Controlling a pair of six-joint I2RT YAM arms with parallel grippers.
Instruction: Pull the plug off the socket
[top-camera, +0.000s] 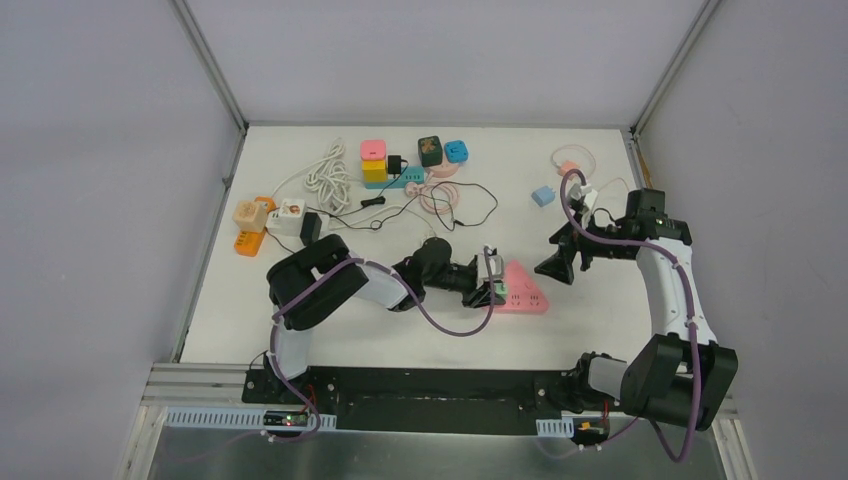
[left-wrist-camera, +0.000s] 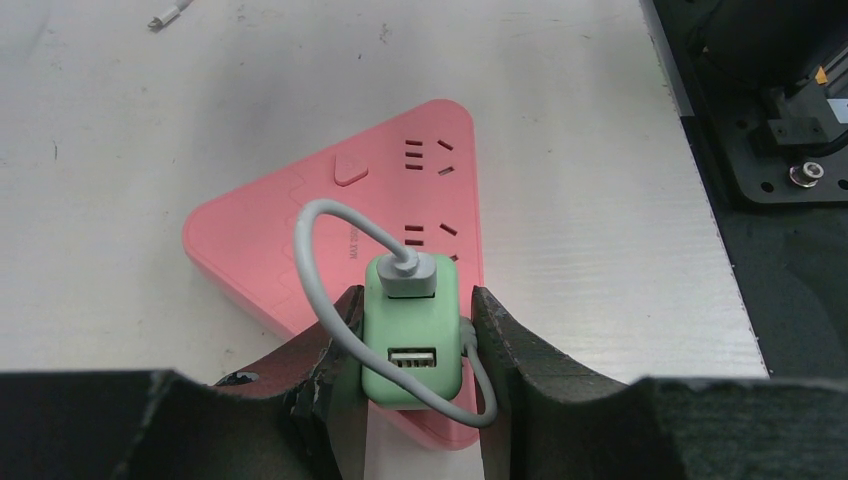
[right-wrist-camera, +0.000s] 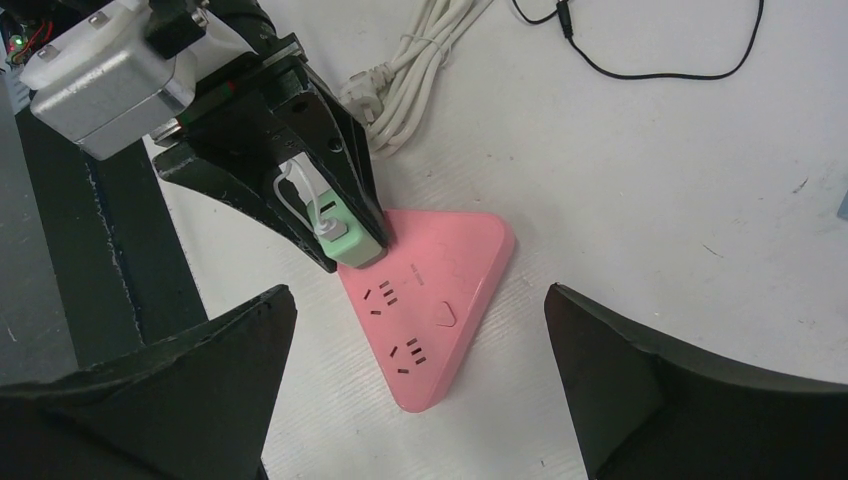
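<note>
A green plug adapter (left-wrist-camera: 412, 320) with a white cable attached to its top and side sits at the near corner of the pink triangular socket board (left-wrist-camera: 330, 240). My left gripper has its fingers on both sides of the adapter, touching it, in the left wrist and right wrist views. My right gripper is open above the board's right, nothing between its fingers. Whether the adapter is still seated in the board is hidden.
Power strips, stacked blocks and coiled cables (top-camera: 330, 185) fill the back and left of the table. A small blue block (top-camera: 543, 195) lies behind the board. The table's near edge is close below the board.
</note>
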